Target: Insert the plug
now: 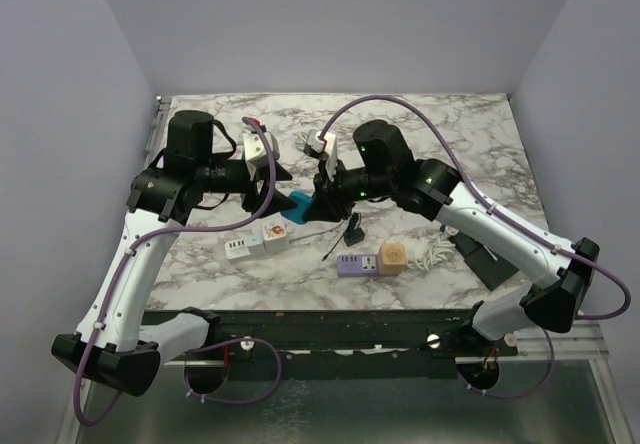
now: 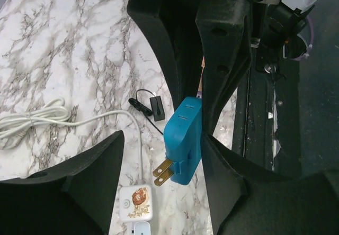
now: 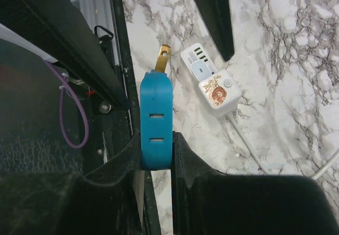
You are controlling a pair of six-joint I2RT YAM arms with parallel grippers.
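A blue two-prong plug (image 1: 296, 207) hangs above the table, with my right gripper shut on its end. Its brass prongs (image 2: 163, 172) point away from the right gripper. My left gripper is open around the plug, its fingers spread; in the left wrist view the plug sits nearer the right-hand one. On the table below lies a white power strip (image 1: 243, 248) with a white cube (image 3: 220, 90) on or against it. Further right stands a purple power strip (image 1: 357, 265) with a tan cube (image 1: 393, 258) at its end.
A black adapter (image 1: 354, 232) with its cord lies just behind the purple strip. To the right are a coiled white cable (image 1: 433, 254) and a dark flat pad (image 1: 487, 261). The marble back of the table is mostly clear, apart from a white cable.
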